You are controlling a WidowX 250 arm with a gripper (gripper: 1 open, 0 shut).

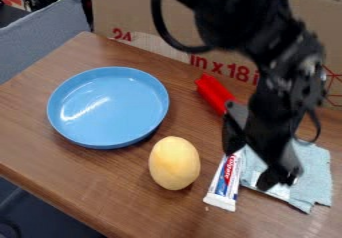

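My black gripper [254, 152] is open and hangs at the right, over the toothpaste tube and a pale blue cloth [310, 182], its fingers partly hiding both. The white Colgate toothpaste tube [223, 189] lies on the wooden table. A yellow potato-like object [174, 164] rests left of the tube. A red object [213, 92] lies behind, partly covered by the gripper. A blue plate [107, 106] sits at the left.
A large cardboard box [140, 22] stands along the back. The table's [80, 182] front-left edge borders a dark gap, with grey fabric [40, 37] beyond the left side.
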